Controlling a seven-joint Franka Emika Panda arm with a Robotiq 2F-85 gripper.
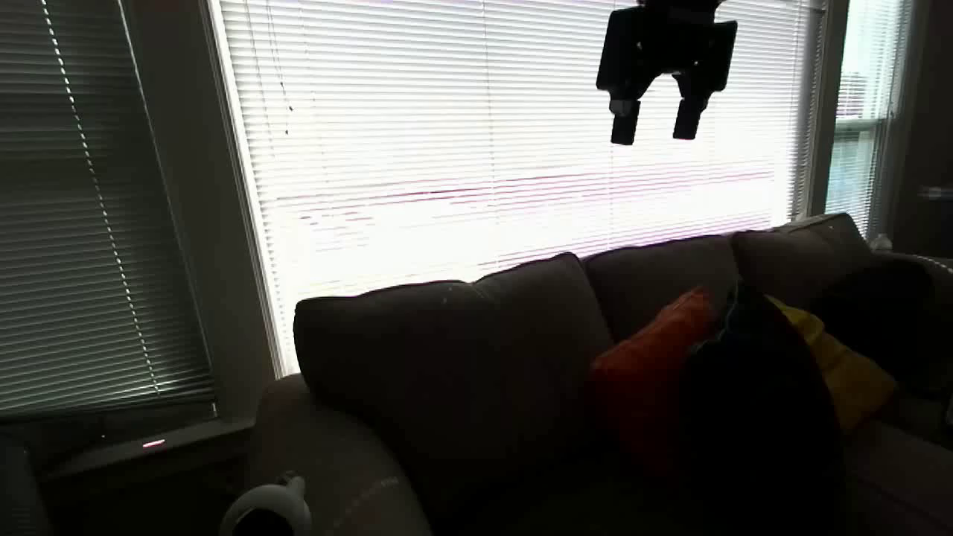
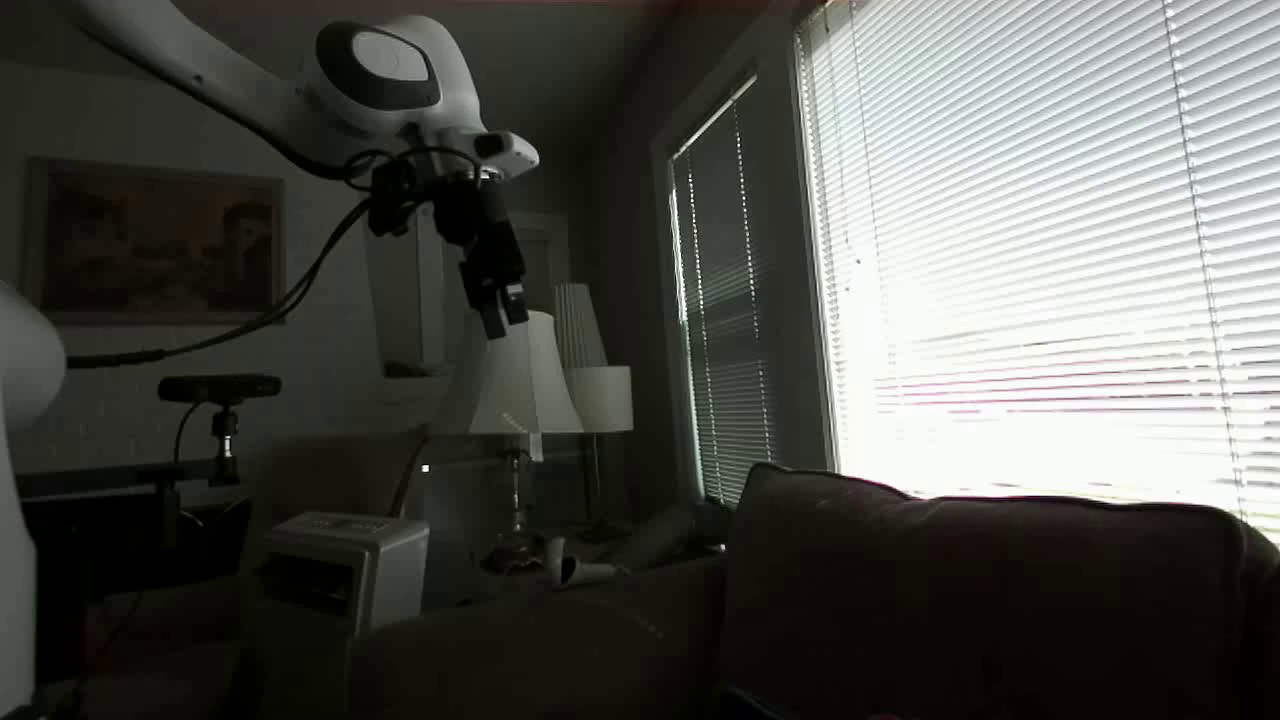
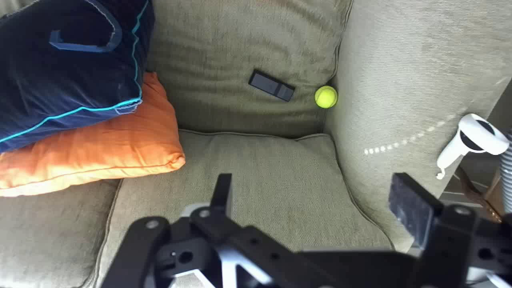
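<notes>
My gripper is open, its two black fingers wide apart and nothing between them. It hangs high above the sofa; exterior view 1 has the gripper against the bright window, and exterior view 2 shows it in front of a lamp. In the wrist view a yellow-green tennis ball lies on the sofa seat beside the armrest. Left of it, a small dark rectangular object lies at a slant on the same cushion. Neither shows in the exterior views.
An orange pillow and a dark blue pillow lean at the wrist view's left. On the armrest rests a white controller. A lampshade stands behind the gripper in exterior view 2. Open seat surrounds the ball's left side.
</notes>
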